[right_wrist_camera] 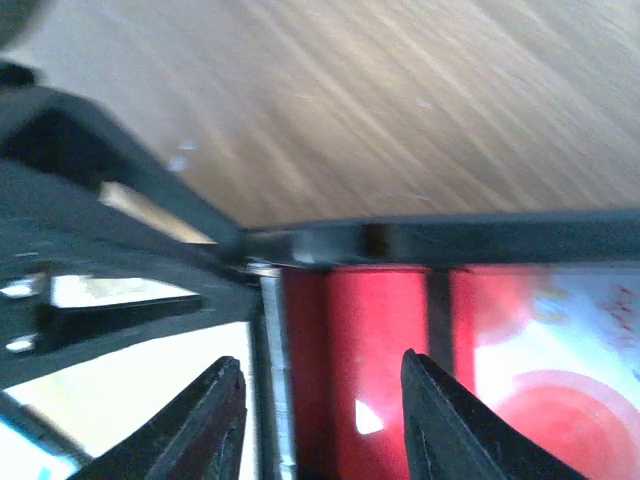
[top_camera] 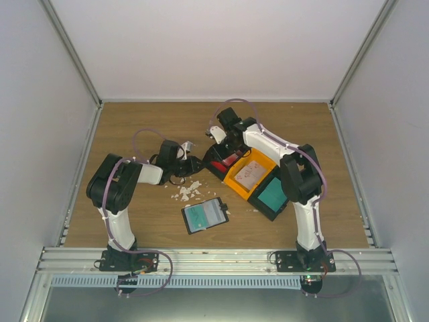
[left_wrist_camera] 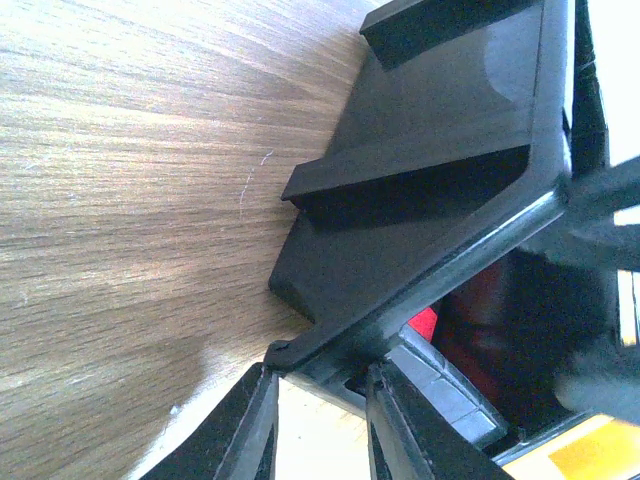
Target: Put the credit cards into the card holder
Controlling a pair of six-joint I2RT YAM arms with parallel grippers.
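A red card (right_wrist_camera: 375, 370) lies in the dark end compartment of a box (top_camera: 213, 171), with a second red and white card (right_wrist_camera: 560, 400) beyond a dark divider. My left gripper is shut on the end wall of that compartment, at its black rim (left_wrist_camera: 440, 270). Over the same compartment hangs my right gripper, its fingers apart and nothing visible between them; the red card shows below the gap. The card holder (top_camera: 214, 212), dark-edged with a teal half and a grey half, rests flat on the table in front, clear of both grippers.
An orange compartment (top_camera: 231, 179) with a pale patterned card adjoins the dark one, then a black compartment (top_camera: 267, 212) with a teal card. White scraps (top_camera: 190, 190) lie between the left arm and the card holder. Bare wood lies behind the box.
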